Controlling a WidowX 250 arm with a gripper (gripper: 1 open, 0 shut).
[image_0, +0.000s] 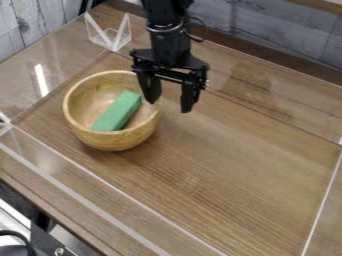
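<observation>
A wooden bowl (94, 125) stands on the table at the left, holding a green oblong object (118, 110) tilted along its length. The black robot gripper (171, 92) is above and just right of the bowl's back rim, its fingers apart. I see nothing clearly held between them.
The wooden table (241, 180) is clear to the right and in front. A clear plastic item lies at the back left near the wall, and another pale one at the left edge. A dark cable or object shows at the bottom left corner.
</observation>
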